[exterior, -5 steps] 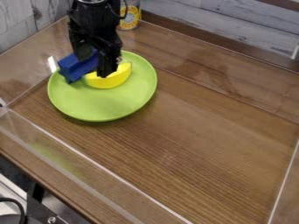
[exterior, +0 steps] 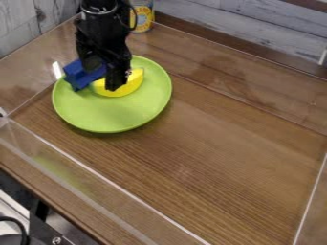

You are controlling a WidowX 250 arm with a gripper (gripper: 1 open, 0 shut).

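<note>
My black gripper (exterior: 102, 67) hangs at the top left over a green plate (exterior: 111, 113), its fingers open above and beside a yellow curved object (exterior: 125, 84), which looks like a banana, and a blue block (exterior: 82, 75), both on the plate. The arm hides part of both objects, and whether the fingers touch either cannot be told.
A yellow can or cup (exterior: 143, 15) stands at the back behind the arm. The wooden table (exterior: 224, 144) is clear to the right and front. A grey wall lines the back left, and the table's edge runs along the lower left.
The gripper has shifted very slightly over the plate; the objects look nearly unchanged.
</note>
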